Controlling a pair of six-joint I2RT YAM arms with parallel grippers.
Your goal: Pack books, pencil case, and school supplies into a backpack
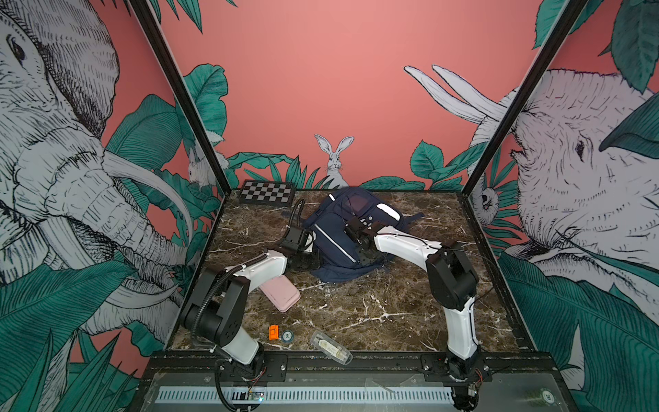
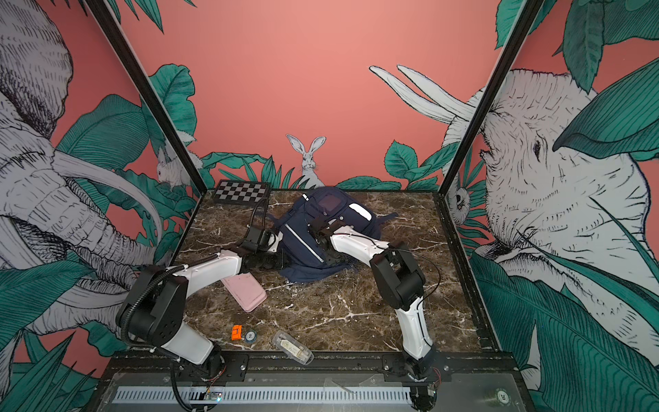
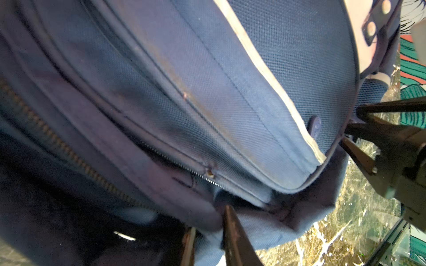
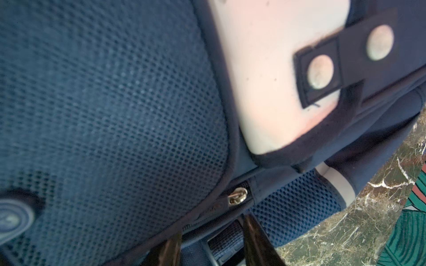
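Note:
A navy backpack [image 1: 336,237] lies at the back middle of the table, its zip opening [image 3: 88,173] parted in the left wrist view. My left gripper is at that opening's edge, fingers a little apart, close against the cloth; whether cloth lies between them is hard to see. Over the front pocket, my right gripper stands open near a zip pull [image 4: 237,196]. A pink case [image 1: 281,294] lies partly beneath the left arm. Toward the front edge lie a clear case [image 1: 331,347], an orange item [image 1: 274,332] and a small round item [image 1: 287,336].
A black-and-grey checkered item [image 1: 266,193] lies at the back left corner. Bare marble tabletop [image 1: 391,309] stretches in front of the backpack, between the arms. Dark frame posts bound the table at both sides.

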